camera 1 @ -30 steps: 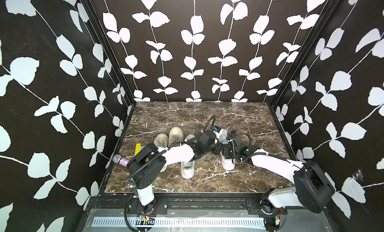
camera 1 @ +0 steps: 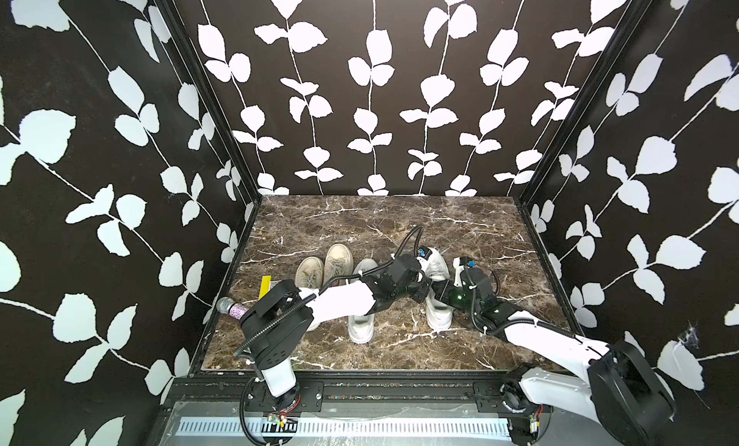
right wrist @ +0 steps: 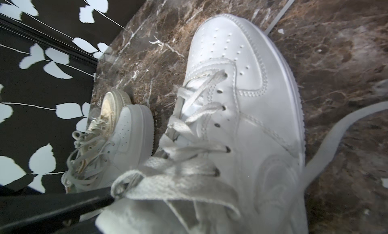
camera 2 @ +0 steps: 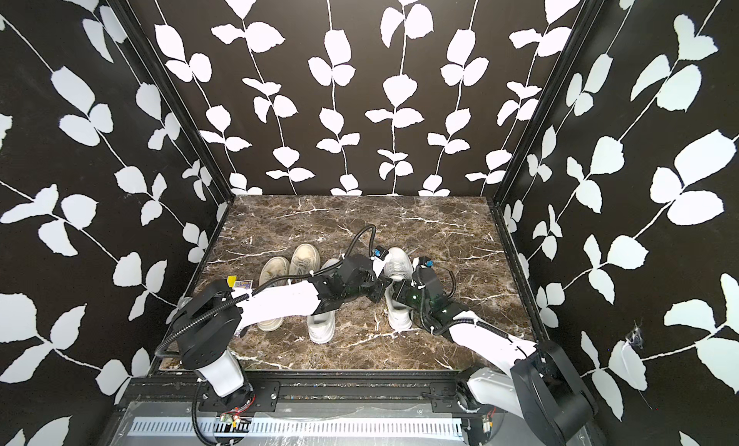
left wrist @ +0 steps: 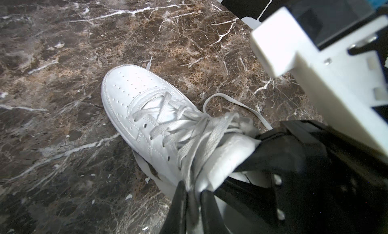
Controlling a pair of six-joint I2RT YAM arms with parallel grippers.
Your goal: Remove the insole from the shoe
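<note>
A white sneaker (camera 1: 437,316) stands right of centre on the marble floor, its toe (left wrist: 129,84) toward the back, laces loose. My left gripper is at its throat, shut on the laces and tongue (left wrist: 222,157); in the left wrist view they run between the fingertips. My right gripper (camera 1: 440,290) is shut at the shoe's right side, over the collar; what its tips touch is hidden, and its dark body shows close beside the left one in the left wrist view. The shoe's inside and the insole are hidden.
Another white sneaker (camera 1: 360,326) and beige shoes (camera 1: 338,257) stand to the left. A yellow item (camera 1: 265,286) and a glittery cylinder (camera 1: 234,309) lie at the far left. The back of the floor (camera 1: 385,219) is clear.
My right gripper and arm have shifted to the right over the last second. My left gripper has risen slightly, a little to the right, still at the sneaker.
</note>
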